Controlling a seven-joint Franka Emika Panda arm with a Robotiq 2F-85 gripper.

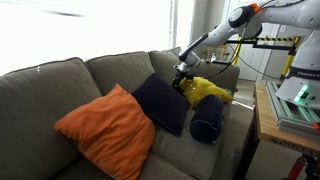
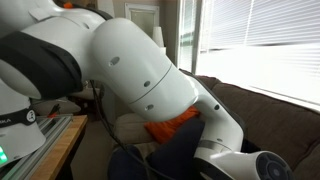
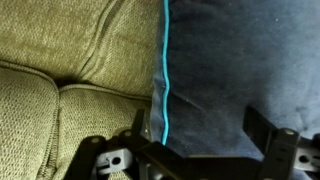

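On the couch's far half my gripper (image 1: 183,80) hangs close by a dark blue pillow (image 1: 161,103), which leans on the backrest. In the wrist view the gripper stands open, its two black fingers wide apart at the lower edge. Dark blue fabric with a light blue seam (image 3: 167,70) lies below and between them; whether the fingers touch it I cannot tell. A yellow cloth or pillow (image 1: 201,90) lies beside the gripper, and a rolled dark blue cushion (image 1: 208,119) lies in front of it. An orange pillow (image 1: 108,132) leans nearer the camera.
The grey-brown couch (image 1: 50,90) runs along the window, its seat mostly covered on the far half. A wooden table edge (image 1: 268,125) stands at the right, by the arm's base. The arm (image 2: 150,75) reaches over the couch.
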